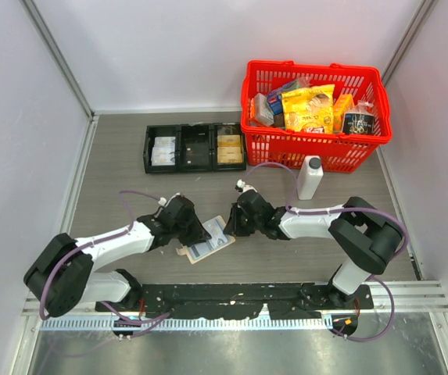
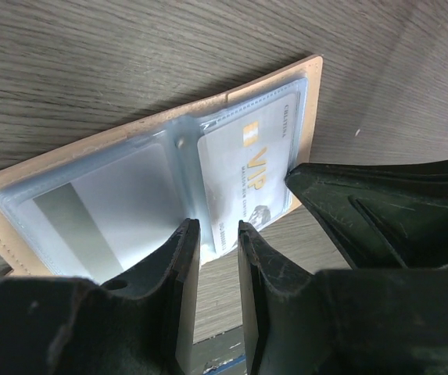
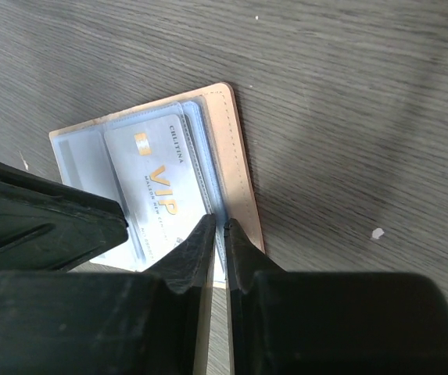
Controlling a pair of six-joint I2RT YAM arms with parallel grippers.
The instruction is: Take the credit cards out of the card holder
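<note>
The tan card holder (image 1: pixel 199 252) lies open and flat near the table's front, clear sleeves facing up. A white VIP card (image 2: pixel 251 168) sits inside one sleeve; beside it, another pale card with a grey stripe (image 2: pixel 122 219) lies in the second sleeve. My left gripper is open by a narrow gap over the holder, its tips by the VIP card's lower corner. My right gripper has its fingertips a slight gap apart, at the blue edge of the VIP sleeve. Whether they touch the plastic cannot be told.
A black three-part tray (image 1: pixel 196 166) with pale and yellow cards in its outer compartments stands at the back. Right of it are a full red basket (image 1: pixel 286 146) and a white bottle (image 1: pixel 309 181). The table left of the tray is clear.
</note>
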